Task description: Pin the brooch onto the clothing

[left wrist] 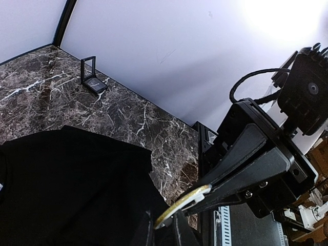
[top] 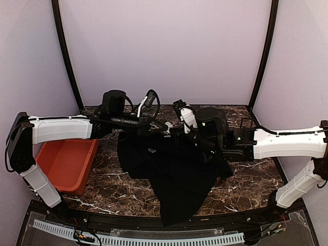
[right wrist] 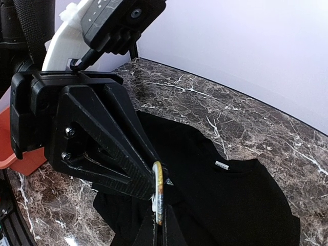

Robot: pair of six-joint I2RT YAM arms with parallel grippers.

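Observation:
A round brooch [top: 168,125], thin and edge-on with a yellowish rim and white fitting on its back, is held above the black garment [top: 177,179]. My left gripper is shut on the brooch [left wrist: 177,209], one end of which sits between its fingertips. In the right wrist view the left gripper's black fingers [right wrist: 110,148] reach the brooch [right wrist: 159,192] from the left. My right gripper is shut, its tips close below the brooch's lower end; whether they touch it or pinch its pin cannot be made out. The garment [right wrist: 230,189] lies loosely folded underneath, apart from the brooch.
An orange bin [top: 66,164] stands at the left, below the left arm. A small black open stand [left wrist: 94,82] is on the marble table [left wrist: 123,123] at the back right. Both grippers nearly meet over the garment's collar, with little room between them.

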